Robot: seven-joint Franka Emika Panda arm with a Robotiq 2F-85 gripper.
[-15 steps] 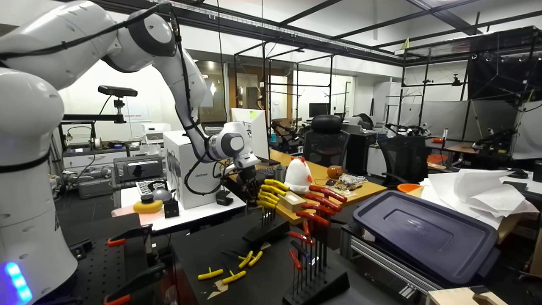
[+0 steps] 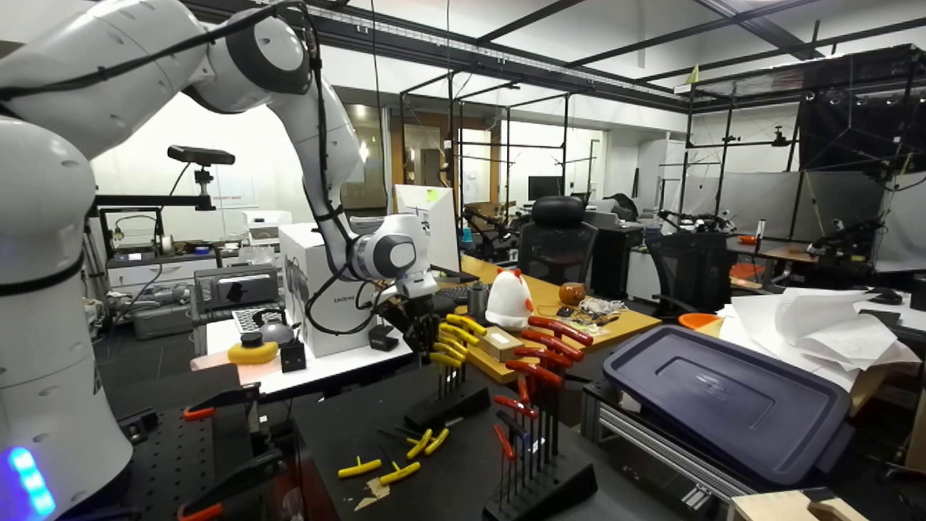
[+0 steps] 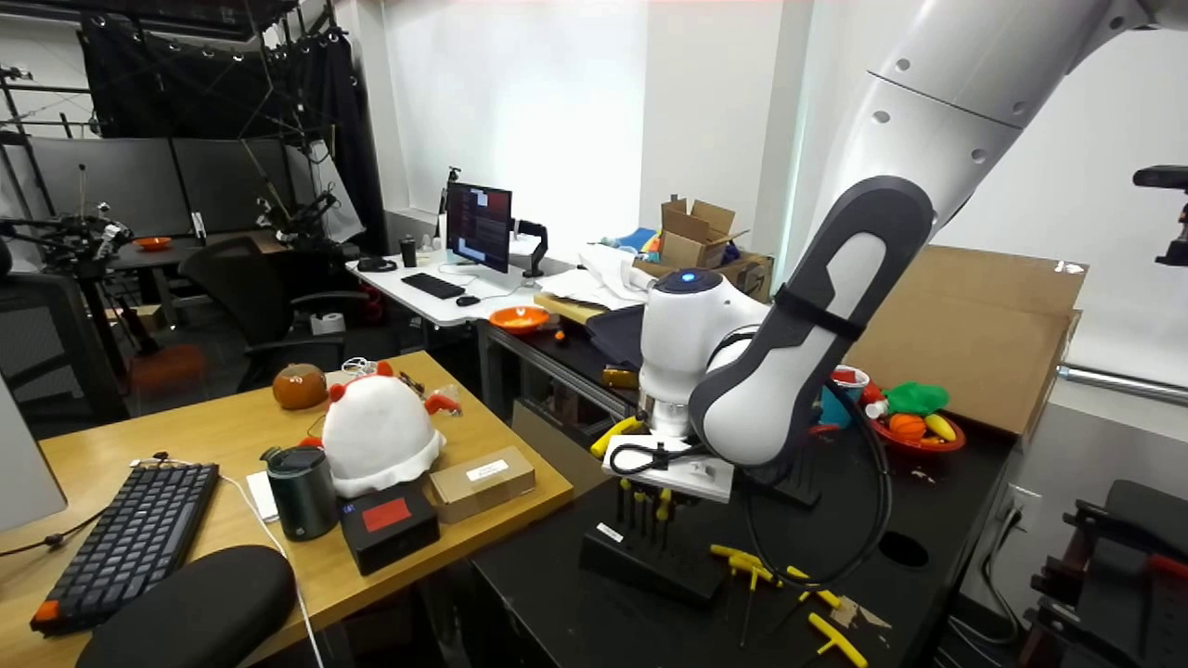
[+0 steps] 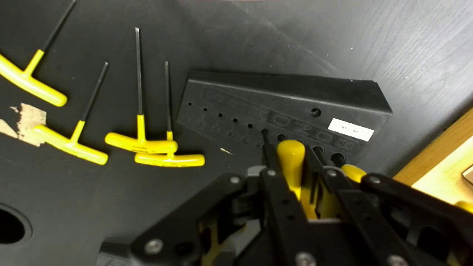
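A yellow T-handle [image 4: 291, 162] sits between the fingers of my gripper, which is shut on it. Beneath is a black hex key stand [image 4: 248, 108] with a row of holes, several of them empty at its small end. Beside the held handle another yellow handle [image 4: 353, 172] stands in the rack. Exterior view 1 has my gripper [image 2: 422, 331] against the cluster of yellow handles [image 2: 453, 340] above the stand [image 2: 448, 404]. Whether the held key's shaft is in a hole is hidden by the fingers.
Several loose yellow T-handle keys [image 4: 140, 144] lie on the black table beside the stand. A second stand with red-handled keys [image 2: 547, 486] is close by. A wooden desk [image 3: 507, 490] borders the table, carrying a small cardboard box [image 3: 481, 484].
My gripper has moved slightly down and left in exterior view 1. The stand and its yellow handles have shifted a little the same way. The loose keys lie unmoved.
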